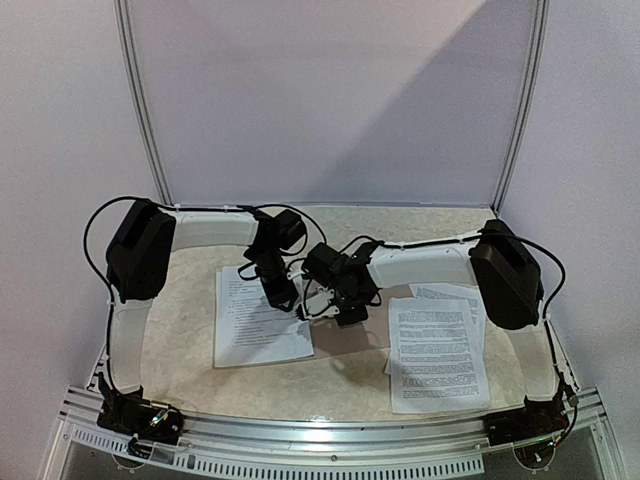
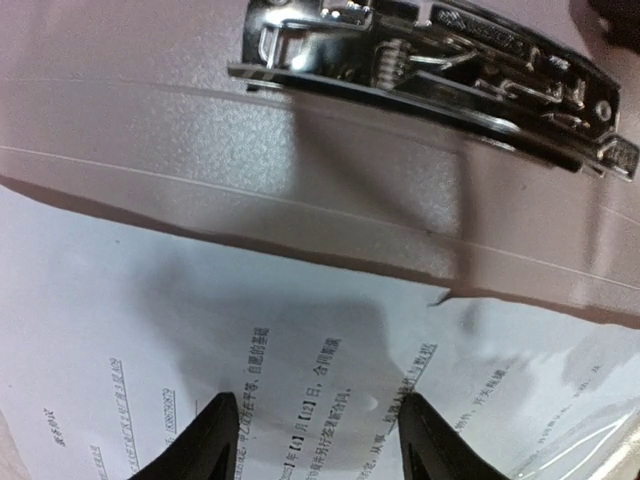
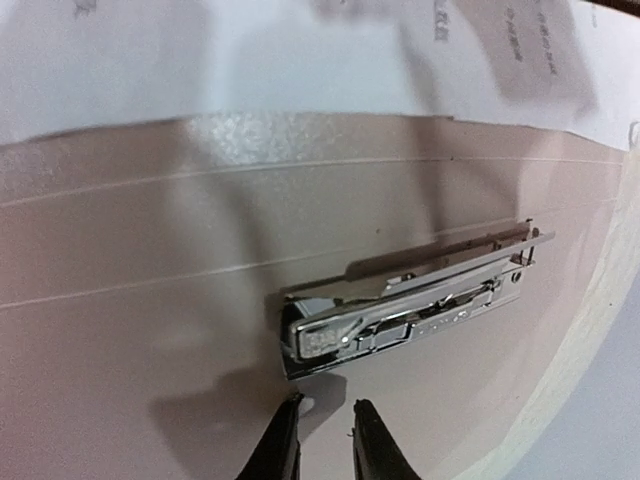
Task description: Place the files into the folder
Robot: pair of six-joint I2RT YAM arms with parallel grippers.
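Note:
The pinkish folder [image 1: 350, 335] lies open in the middle, its metal clip [image 2: 430, 80] seen in both wrist views. On its left part rests a stack of printed sheets [image 1: 250, 340]. My left gripper is over these sheets below the clip, fingers apart, nothing visible between them. My right gripper is over the bare folder just below the clip [image 3: 400, 315], fingers apart and empty. In the top view both wrists are close together over the folder.
More printed sheets [image 1: 438, 360] lie at the right, partly over the folder. The table [image 1: 180, 340] is clear at the left and along the front. Walls surround the back and sides.

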